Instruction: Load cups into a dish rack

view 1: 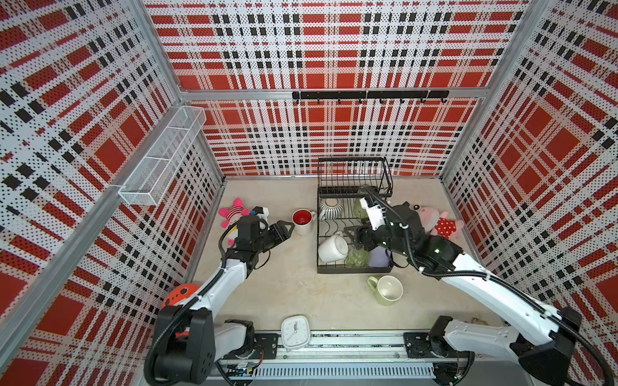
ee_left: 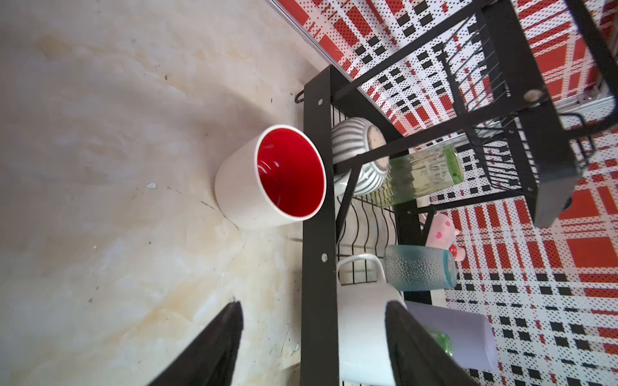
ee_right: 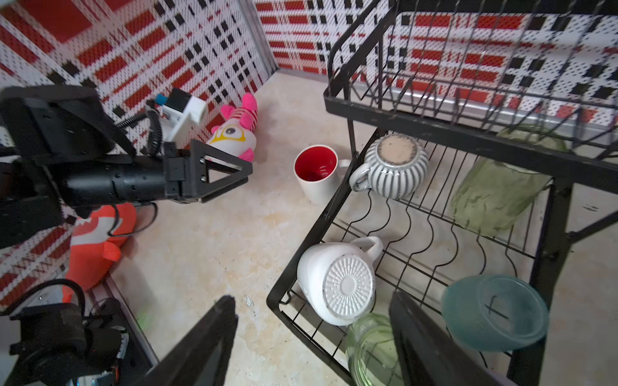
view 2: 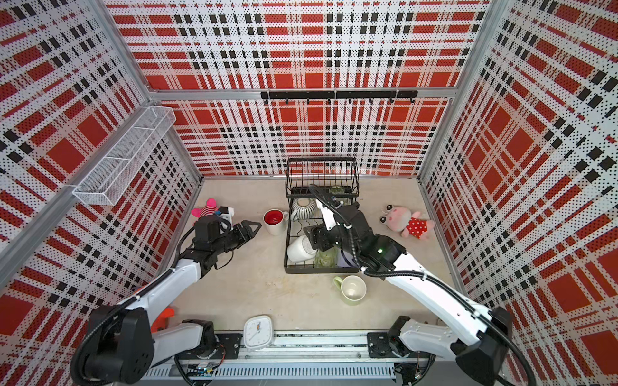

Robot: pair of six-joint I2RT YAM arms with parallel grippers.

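Observation:
A white mug with a red inside stands upright on the table, just left of the black dish rack. My left gripper is open and empty, to the left of that mug. Above the rack is my right gripper, its fingers apart with nothing between them. In the rack, a white mug lies tipped with its ribbed base showing, and a striped cup sits base up behind it. A green glass, a blue-green glass and a purple cup are there too. A pale green mug stands upright in front of the rack.
A green tumbler sits at the rack's back right, under the upper shelf. Plush toys lie at both sides, including a pink one. A white clock lies at the front edge. Table room is free at front left.

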